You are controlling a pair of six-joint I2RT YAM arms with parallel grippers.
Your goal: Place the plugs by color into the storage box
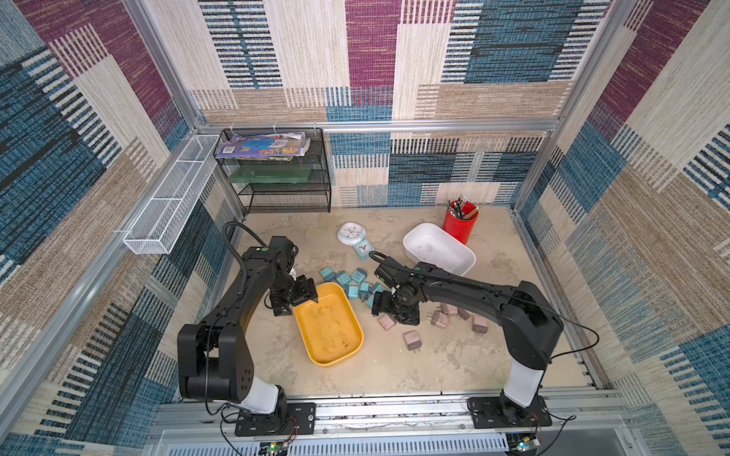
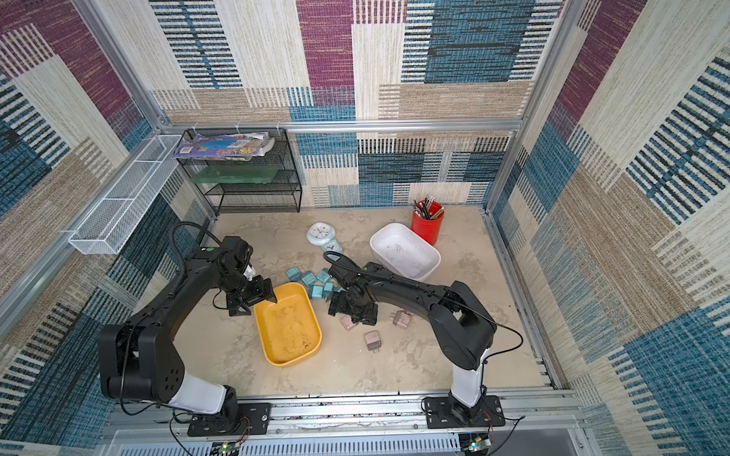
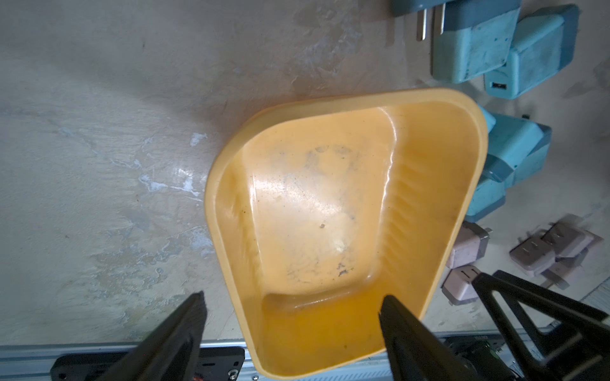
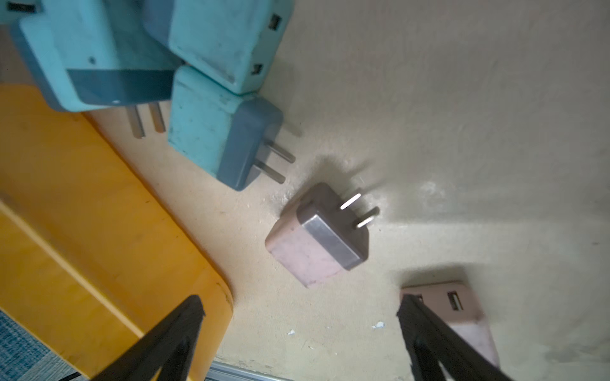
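The yellow box (image 1: pixel 361 334) stands empty on the table, left of centre. My left gripper is open over its near end in the left wrist view, nothing between the fingers. Teal plugs (image 1: pixel 359 275) lie clustered behind and right of the box. A pink plug (image 4: pixel 311 238) with its prongs pointing away lies below my right gripper, whose fingers are apart and empty. Another pink plug (image 1: pixel 411 339) rests nearer the front, and several more pink plugs (image 1: pixel 480 324) lie to the right. The white box (image 1: pixel 439 249) stands empty at the back right.
A red pen cup (image 1: pixel 460 223) stands behind the white box. A small scale-like clock (image 1: pixel 351 233) sits behind the teal plugs. A black wire rack (image 1: pixel 289 199) is at the back left. The front right of the table is clear.
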